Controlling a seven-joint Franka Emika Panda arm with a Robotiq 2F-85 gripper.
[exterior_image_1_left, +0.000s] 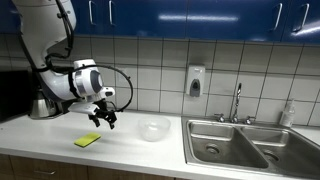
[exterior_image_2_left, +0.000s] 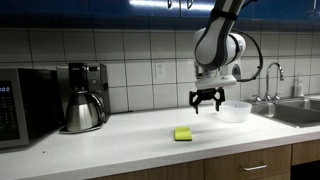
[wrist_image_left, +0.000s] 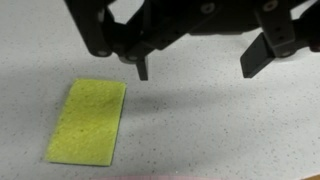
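On the white speckled counter lies a flat yellow-green sponge, near the front edge. In the wrist view the same sponge shows at the lower left, to the left of the gap between the fingers. My gripper hangs above the counter, a little higher than the sponge and slightly to its right in the first exterior view. Its fingers are wide open and nothing is between them. The second exterior view has the gripper to the right of the sponge, clear of it.
A clear bowl stands on the counter to the right, before the double sink. In the second exterior view, a coffee maker and a microwave occupy the left end. The counter around the sponge is free.
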